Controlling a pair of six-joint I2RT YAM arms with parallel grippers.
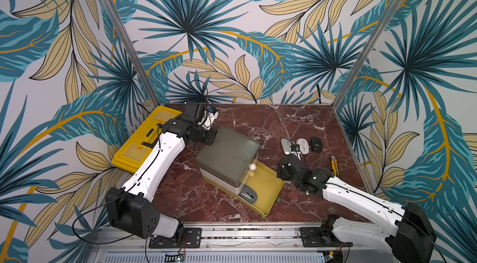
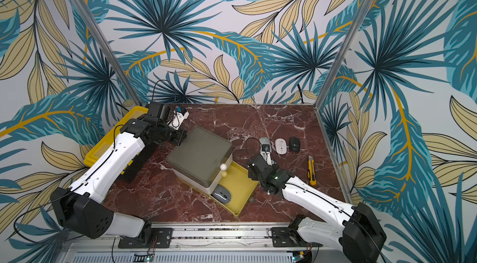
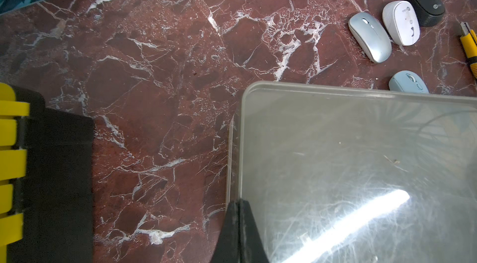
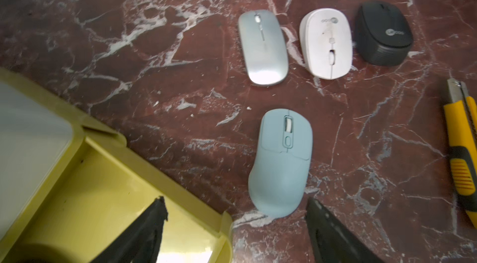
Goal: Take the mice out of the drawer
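The yellow drawer (image 1: 270, 179) stands pulled out of the grey-lidded box (image 1: 229, 153). A dark grey mouse (image 1: 248, 194) lies in it, near the front corner by the box. Right of the drawer, a light blue mouse (image 4: 281, 163) rests on the table. Behind it sit a silver mouse (image 4: 263, 47), a white mouse (image 4: 326, 43) and a black mouse (image 4: 382, 33). My right gripper is open and empty, above the drawer's edge and the blue mouse. My left gripper is shut at the box lid's side edge, nothing visible between its fingers.
A yellow utility knife (image 2: 311, 170) lies right of the mice. At the left stands a yellow toolbox (image 1: 144, 138). One round white knob sticks out from the box over the drawer. Behind the box the marble table (image 1: 258, 116) is bare.
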